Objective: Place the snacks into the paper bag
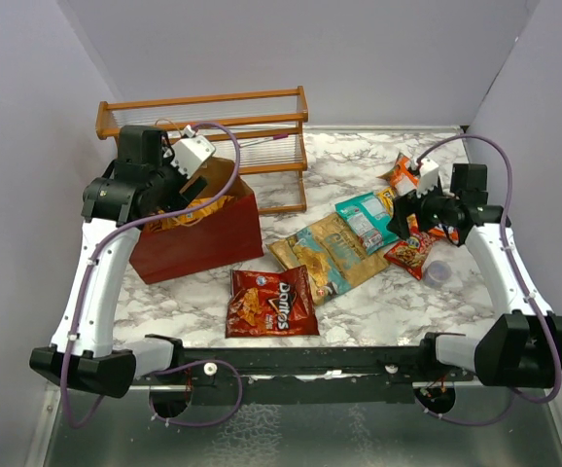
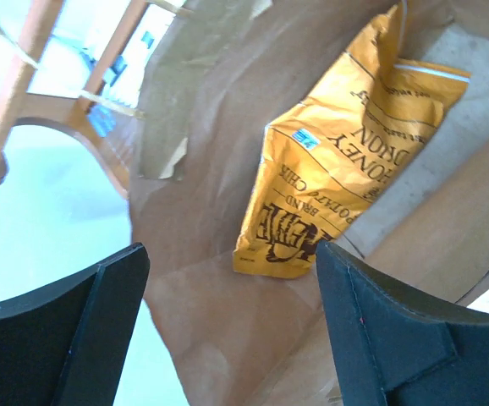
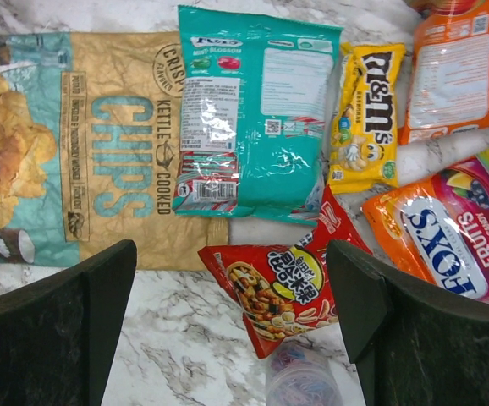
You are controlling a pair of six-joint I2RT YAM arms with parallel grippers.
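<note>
The orange-yellow chip packet (image 2: 337, 161) lies inside the paper bag (image 1: 203, 247), dark red outside and brown inside. Over the bag's mouth, my left gripper is open, its fingers apart and empty. My right gripper is also open, above the right-hand snacks and holding nothing. Below it are the tan and teal chips bag (image 3: 126, 152), teal candy bag (image 3: 257, 118), yellow M&M's packet (image 3: 365, 118), red nut packet (image 3: 282, 288), Foxs fruits bag (image 3: 456, 233) and an orange packet (image 3: 460, 76). A red Doritos bag (image 1: 271, 303) lies front centre.
A wooden rack (image 1: 300, 161) stands behind the bag, close to its mouth. A small clear round container (image 1: 438, 273) sits near the red nut packet. Bare marble (image 1: 388, 316) shows at the front right and back centre.
</note>
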